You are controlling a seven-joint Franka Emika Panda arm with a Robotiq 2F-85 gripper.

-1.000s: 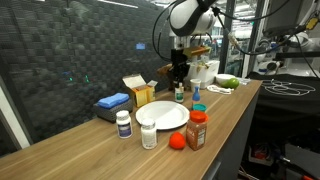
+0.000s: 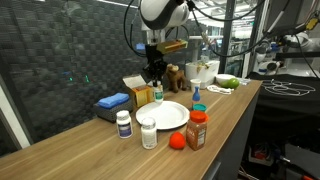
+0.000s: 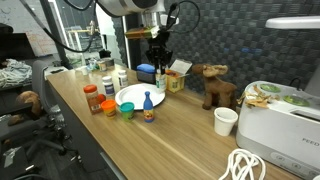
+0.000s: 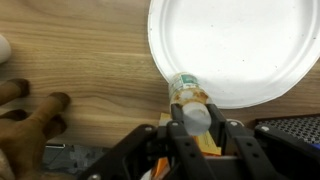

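A small bottle with a pale cap (image 4: 196, 121) and a light label is held in my gripper, which is shut around its top. In exterior view 1 the bottle (image 2: 158, 92) hangs upright at the far edge of the white plate (image 2: 150, 117), below the gripper (image 2: 157, 80). The wrist view has the bottle overlapping the rim of the plate (image 4: 230, 45). Whether its base touches anything cannot be made out.
An open yellow box (image 3: 174, 77) and a brown deer figure (image 3: 216, 87) stand behind the plate. Jars (image 2: 197, 130), a tomato (image 2: 177, 141), a blue bottle (image 3: 148, 107) and cups (image 3: 127, 111) surround it. Bare wood lies at the near left.
Holding the bottle, my gripper has moved left in exterior view 1, from beside the deer figure and blue bottle to the plate's far edge. The other objects have stayed put.
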